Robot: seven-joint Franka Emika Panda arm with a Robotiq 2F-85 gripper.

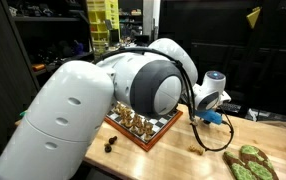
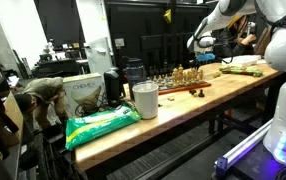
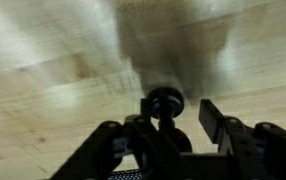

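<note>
In the wrist view, a dark chess piece (image 3: 166, 102) with a round top stands on the pale wood, seen from above. My gripper is around it with fingers apart; a gap shows between the piece and the right finger. The left finger (image 3: 140, 126) is close beside it. From outside, the arm's white wrist (image 1: 211, 90) points down over the far part of the table, and the fingertips are hard to make out there.
A chessboard (image 1: 161, 125) with several tan pieces lies left of the wrist, partly behind the arm. Loose dark pieces (image 1: 109, 148) and a tan piece (image 1: 197, 151) stand on the table. A green mat (image 1: 249, 163) lies at right; a white cup (image 2: 146, 100) stands near the table edge.
</note>
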